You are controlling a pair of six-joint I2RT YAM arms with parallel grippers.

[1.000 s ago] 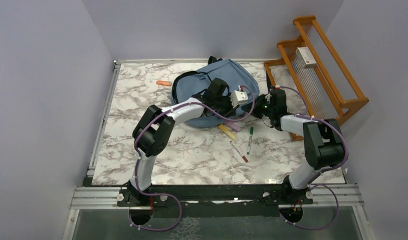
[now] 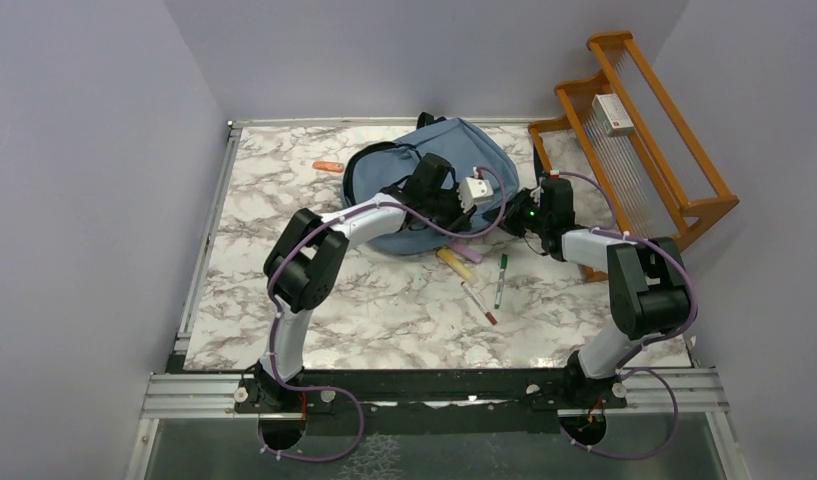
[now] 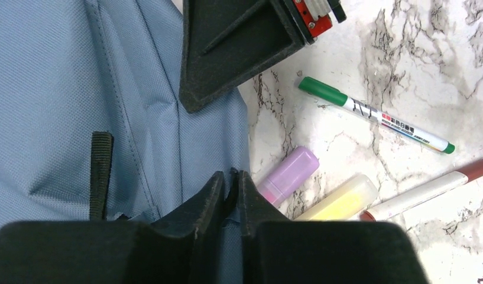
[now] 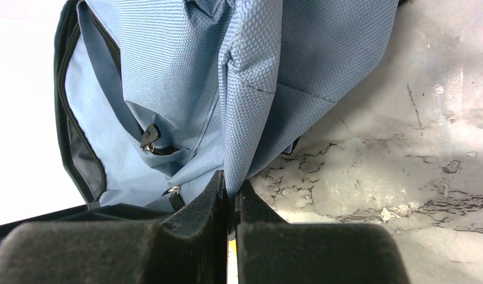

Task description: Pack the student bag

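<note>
The blue bag [image 2: 474,148] lies at the back middle of the table, with its dark-edged opening at the left. My right gripper is shut on a fold of the bag's blue fabric [image 4: 249,94], which rises out between its fingers. At the bag's front edge, my left gripper has its fingertips close together. A thin black piece [image 3: 231,198] shows in the narrow gap between them; whether it is gripped cannot be told. Beside the bag lie a purple stick [image 3: 291,173], a yellow one [image 3: 340,201], a green-capped marker [image 3: 378,116] and a red-capped marker [image 3: 431,190].
A wooden rack [image 2: 684,207] with a white box [image 2: 613,115] on it stands at the right, close to my right arm. An orange object [image 2: 328,166] lies left of the bag. Free table extends at the left and front.
My left gripper has shifted very slightly to the left in the top view. The right arm, bag and loose items look unmoved.
</note>
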